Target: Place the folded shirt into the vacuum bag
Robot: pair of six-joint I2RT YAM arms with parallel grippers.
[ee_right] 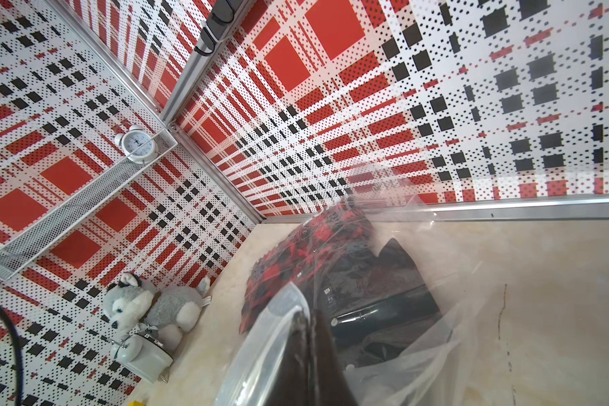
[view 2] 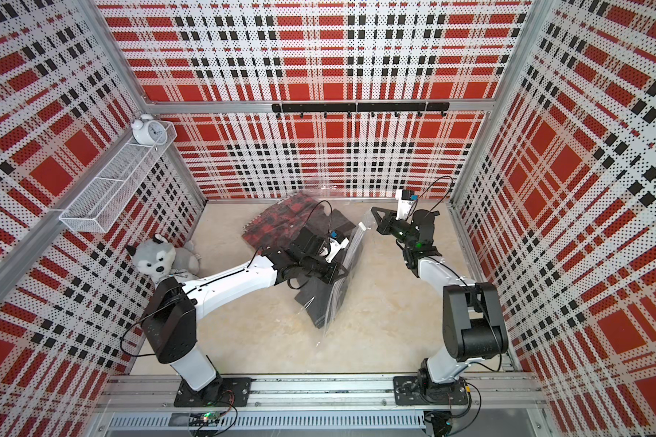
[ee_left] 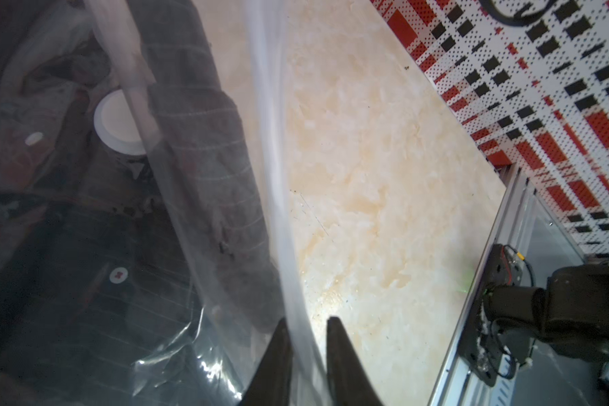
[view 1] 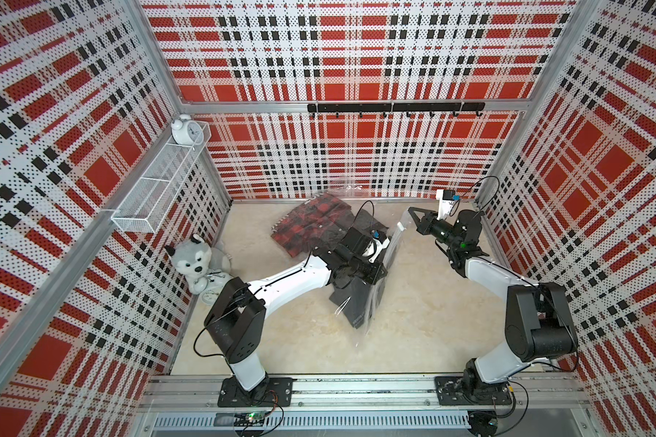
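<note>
The clear vacuum bag (view 1: 371,309) lies crumpled mid-table, its edge raised toward my grippers. Red-and-black plaid cloth of the shirt (view 1: 313,220) shows at the back left, with film over part of it. Dark grey cloth (view 1: 351,304) shows through the film nearer the front; whether it belongs to the same shirt, I cannot tell. My left gripper has its fingers apart, with the bag's pale edge running between them. My right gripper is shut at the bag's far right corner, and film bulges out beside its fingers. The left arm hides the bag's middle.
A grey plush husky (view 1: 192,259) and a white clock (view 1: 213,290) stand at the left. A wire shelf (view 1: 147,195) with another clock (view 1: 188,131) hangs on the left wall. Bare table lies in front and to the right.
</note>
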